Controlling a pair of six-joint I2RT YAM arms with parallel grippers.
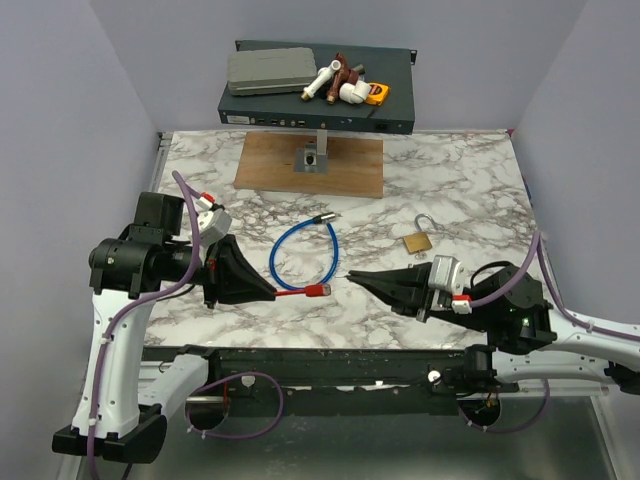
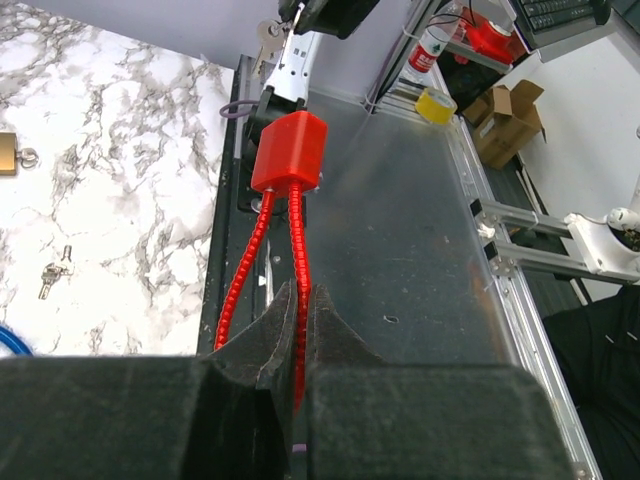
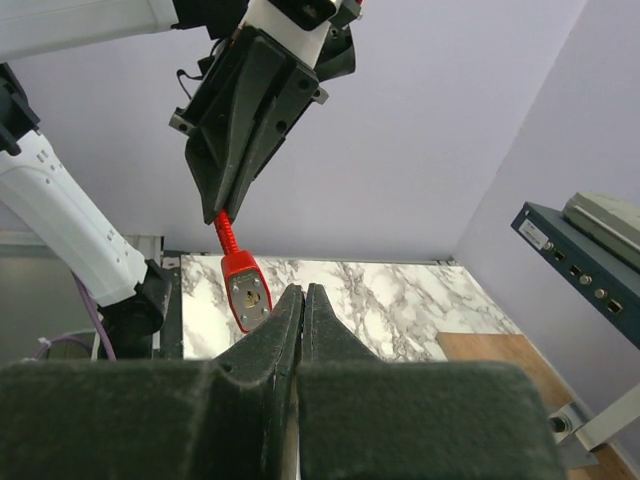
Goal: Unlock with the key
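My left gripper (image 1: 272, 292) is shut on the red cable shackle (image 2: 300, 250) of a red padlock (image 1: 318, 290). The padlock sticks out beyond its fingertips, and its keyhole face (image 3: 248, 298) shows in the right wrist view. Both cable strands run up to the lock body; whether both are latched in it I cannot tell. Facing it in the top view, my right gripper (image 1: 350, 277) is shut, with a thin silvery tip at its fingertips. A silver key (image 2: 268, 38) hangs at those fingertips in the left wrist view. Key and lock are apart.
On the marble table lie a brass padlock (image 1: 417, 242) with its shackle raised, loose small keys (image 2: 55, 271) and a blue cable lock (image 1: 273, 262). A wooden board (image 1: 260, 165) and a loaded shelf (image 1: 232, 108) stand at the back.
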